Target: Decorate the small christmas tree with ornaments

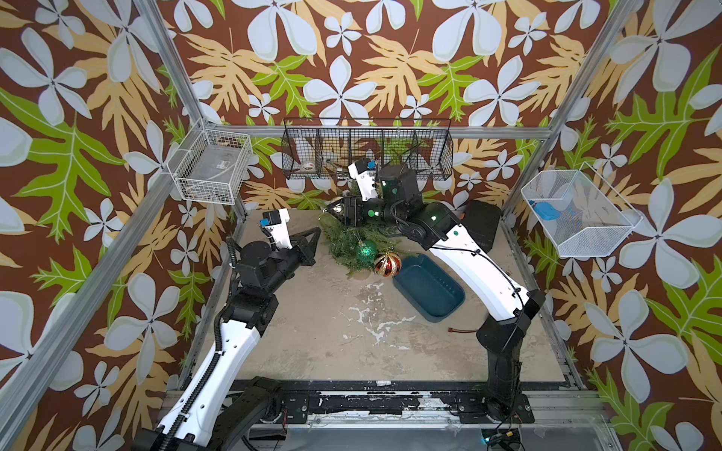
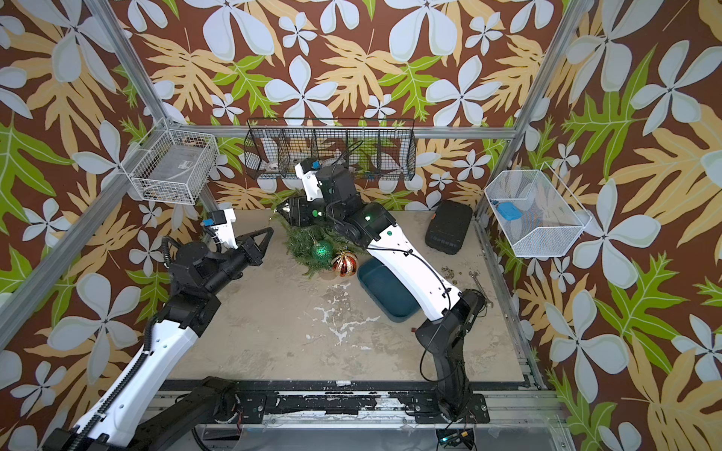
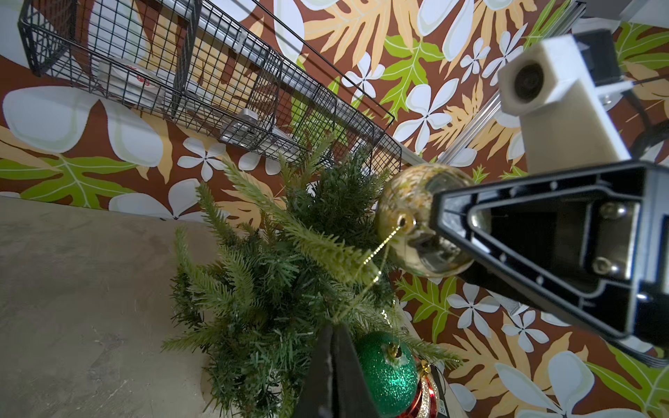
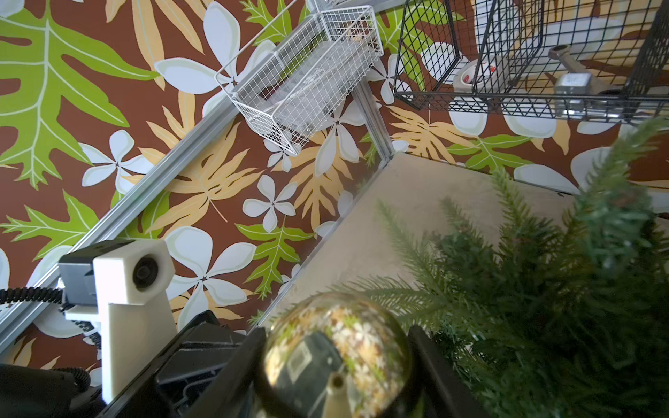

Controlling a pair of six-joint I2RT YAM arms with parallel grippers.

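My right gripper is shut on a shiny gold ornament [image 3: 418, 223], held beside the upper part of the green tree [image 3: 271, 306]. A beaded gold string hangs from the ornament's cap among the branches, and one strand runs toward the tips of my left gripper. That gripper is shut to the left of the tree. Lower on the tree are a glittery green ornament [image 1: 366, 251] and, next to it, a red, gold and white striped ornament [image 1: 387, 264]. The right arm partly covers the tree from above.
A dark teal bin [image 1: 428, 287] stands right of the tree, with a black case [image 1: 479, 224] behind it. The black wire rack [image 1: 366, 150] hangs on the back wall close to the right arm. Open tabletop lies in front of the tree.
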